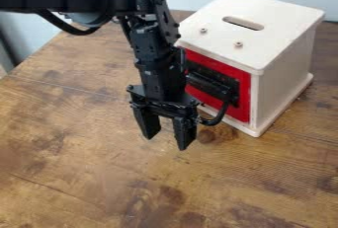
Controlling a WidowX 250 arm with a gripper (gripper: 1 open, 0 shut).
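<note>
A black robot arm reaches down from the upper left, its gripper point(165, 128) hanging over the wooden table with the two fingers apart and nothing between them. Behind and to the right of the gripper stands a pale wooden box point(282, 87) with a slot and two screws on top. Its front has a red panel point(236, 112) with black fittings, partly hidden behind the arm and a cable.
The brown wooden tabletop point(93, 173) is clear across the front and left. A light wall and the table's far edge show at the back left.
</note>
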